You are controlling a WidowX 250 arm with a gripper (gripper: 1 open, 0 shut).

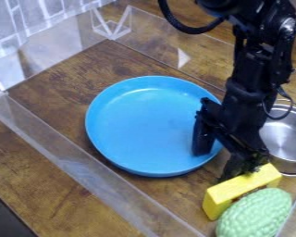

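Note:
My gripper (pixel 222 153) is low at the right, open, its black fingers over the right rim of a blue plate (pixel 138 127) and just above a yellow block (pixel 228 195). The block lies at the bottom right, partly covered by a green textured oval object (pixel 252 218). The exact contact between fingertips and block is unclear in the dark body of the gripper.
A steel pot (pixel 288 142) stands at the right behind the arm. Clear plastic walls edge the wooden surface at left and top. The wood left of the plate is bare.

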